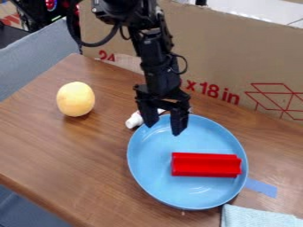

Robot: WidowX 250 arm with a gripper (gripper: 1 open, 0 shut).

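Observation:
My gripper [164, 122] hangs over the back-left part of a light blue plate [161, 174], its fingers open and pointing down. Behind it, partly hidden, a white tube [135, 120] lies on the wooden table just off the plate's rim. On the plate's front right lies a red block-like roll [205, 164], apart from the gripper. A pale yellow round object [74, 98] stands on the table to the left.
A cardboard sheet [236, 66] walls off the back. A pale cloth [260, 218] and a blue tape strip lie at the front right. The left half of the wooden table [71, 160] is mostly clear.

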